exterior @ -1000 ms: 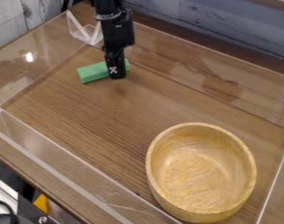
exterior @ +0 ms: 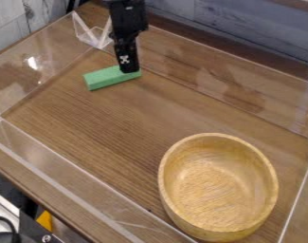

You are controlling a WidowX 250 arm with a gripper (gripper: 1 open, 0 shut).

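My black gripper [exterior: 124, 59] hangs at the upper middle, above and just behind a green rectangular block [exterior: 108, 80] that lies flat on the wooden tabletop. Whether its fingers are open or shut is too small to tell; the block rests on the table beneath them.
A large tan bowl [exterior: 217, 186] sits at the lower right. The wooden table [exterior: 143, 128] is otherwise clear across its middle and right. A panelled wall runs along the back, and clear plastic pieces are at the left edge and upper left.
My gripper has risen away from the green block toward the back, uncovering it. The block stays in about the same place.
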